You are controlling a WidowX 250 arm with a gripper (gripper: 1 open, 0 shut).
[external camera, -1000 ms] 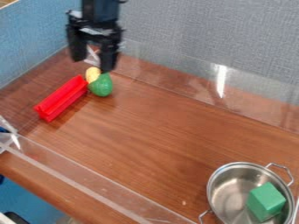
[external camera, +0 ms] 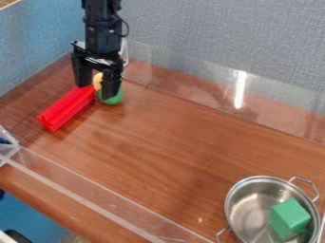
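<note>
My black gripper is open and hangs low at the back left of the wooden table, over the upper end of a red elongated object. A green rounded object sits just right of it, partly hidden behind the gripper, with a bit of yellow showing behind the fingers. I cannot tell whether the fingers touch any of these.
A steel pot with a green block in it stands at the front right. The middle of the table is clear. Clear barriers line the front and back edges.
My gripper has moved down from above, now covering more of the green and yellow objects and the red object's upper end. The pot and block have not moved.
</note>
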